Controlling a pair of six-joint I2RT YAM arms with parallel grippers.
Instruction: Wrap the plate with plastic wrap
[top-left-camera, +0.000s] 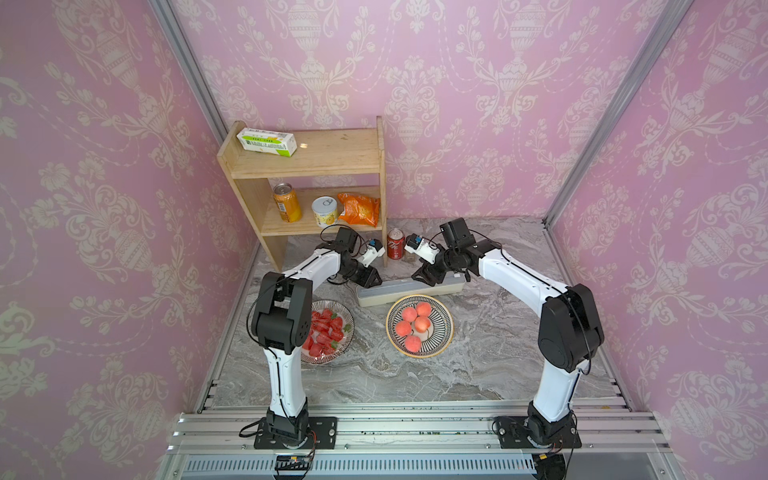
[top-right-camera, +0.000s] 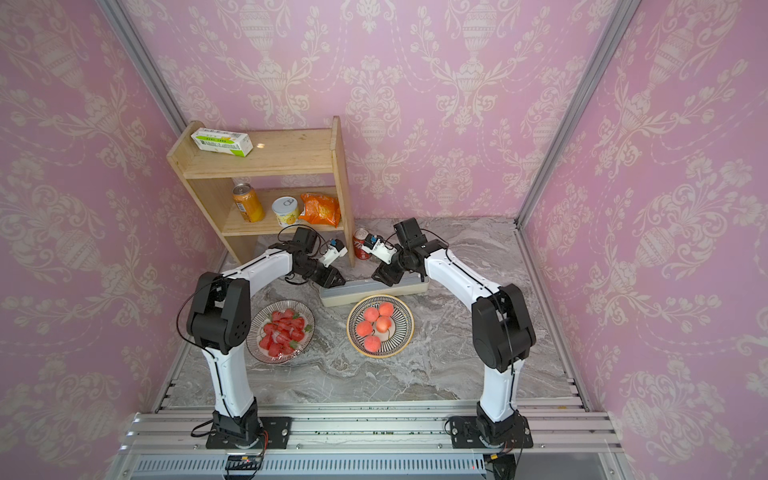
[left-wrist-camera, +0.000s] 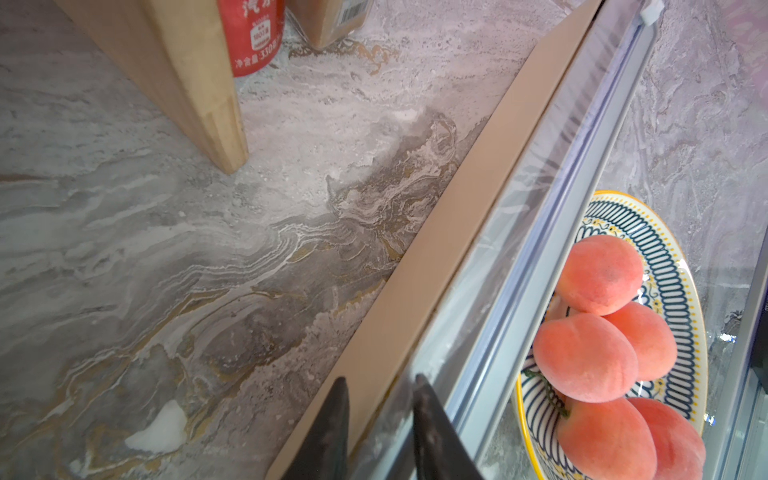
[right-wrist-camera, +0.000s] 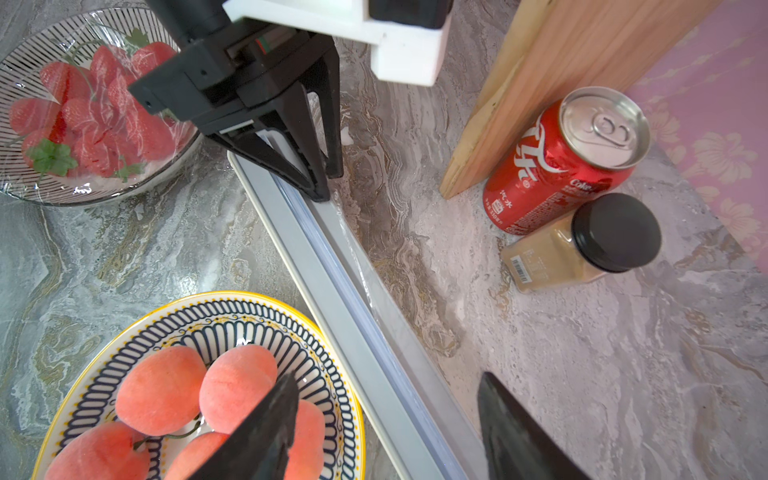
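Note:
A long plastic wrap dispenser (right-wrist-camera: 312, 264) lies behind the plate of peaches (top-left-camera: 424, 344), clear film along its top. My left gripper is at the dispenser's left part, its fingertips parted over the film; whether they touch it I cannot tell. My right gripper hangs over the right part of the dispenser with its fingers apart and nothing visible held. A second plate (top-right-camera: 280, 356), holding strawberries under clear film, sits at the left.
A wooden shelf (top-left-camera: 312, 164) with packages and cans stands at the back left. A red cola can (right-wrist-camera: 528, 184) and a dark-lidded jar (right-wrist-camera: 560, 248) stand behind the dispenser. The counter at the right is clear.

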